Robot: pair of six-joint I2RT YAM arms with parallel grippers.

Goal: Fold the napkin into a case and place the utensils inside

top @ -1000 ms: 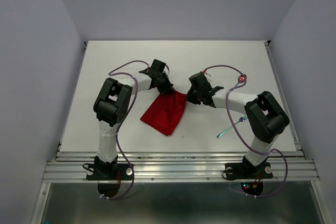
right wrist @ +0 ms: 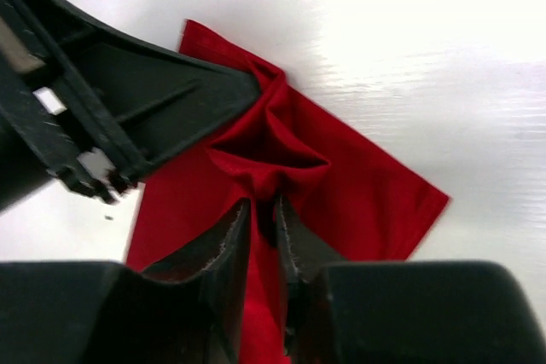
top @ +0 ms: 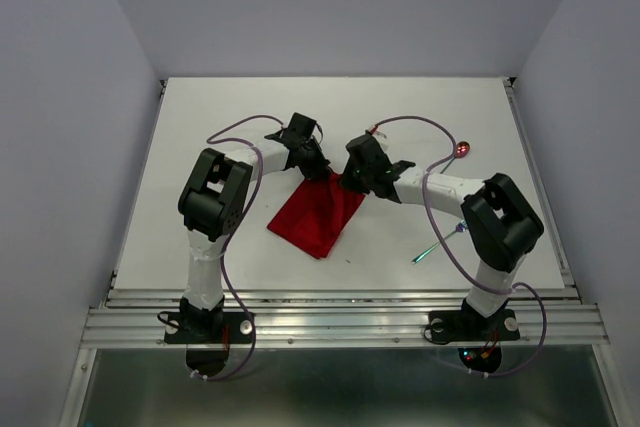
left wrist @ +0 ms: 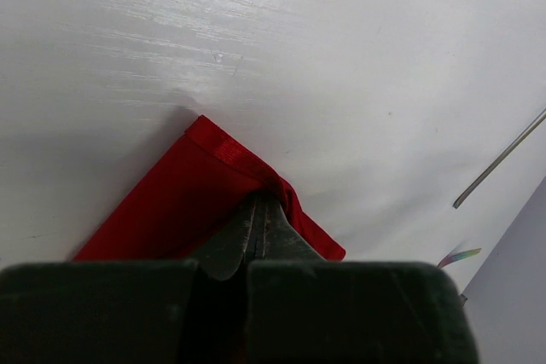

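The red napkin lies partly folded in mid-table, with a raised crumpled fold near its back corner. My left gripper is shut at that back corner, pressed on the cloth; whether cloth is between its fingers is unclear. My right gripper is over the raised fold, its fingers slightly parted around the cloth. A spoon lies at the right back, and a fork at the right front; in the left wrist view a metal handle shows.
The white table is otherwise clear at the back and left. Both arms reach close together over the napkin, and the right arm is near the utensils.
The right gripper has moved left, inward over the napkin, and the cloth's right part has shifted slightly. The left arm has stayed in place.
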